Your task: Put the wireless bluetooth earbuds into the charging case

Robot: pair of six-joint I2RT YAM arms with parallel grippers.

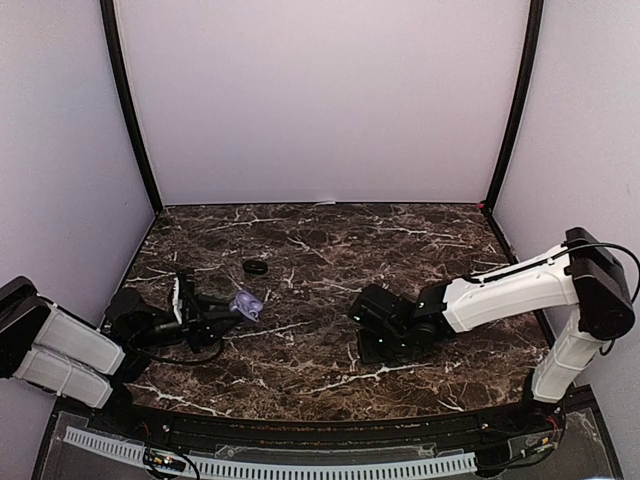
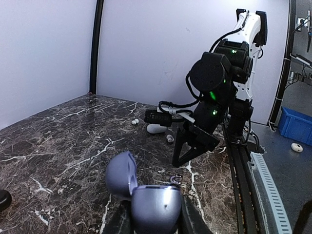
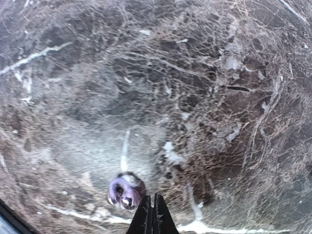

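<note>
The purple charging case, its lid raised, sits in my left gripper, which is shut on it. From above, the case is held over the table's left side. A shiny purple earbud rests on the marble; it also appears as a small dark shape in the left wrist view. Just right of that earbud are the tips of my right gripper, pressed together with nothing visible between them. The right arm covers this spot in the top view.
A black oval object lies on the marble table behind the case. Several small pale items, such as a whitish one, lie behind the right gripper in the left wrist view. Centre and back of the table are clear.
</note>
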